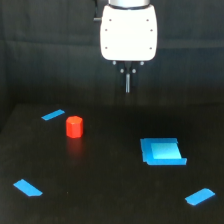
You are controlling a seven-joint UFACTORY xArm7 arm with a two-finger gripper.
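A small red block (74, 127) stands on the dark table at the left. Over on the right lies a blue square outline (146, 160) with a pale cyan patch (166, 151) inside it. My gripper (127, 84) hangs at the top centre, well above the table and apart from both. Its two thin fingers are together, and nothing shows between them.
Short strips of blue tape lie on the table: one at the back left (52, 115), one at the front left (27, 188) and one at the front right (200, 197). Between the block and the square the dark surface is clear. A dark curtain (50, 60) hangs behind.
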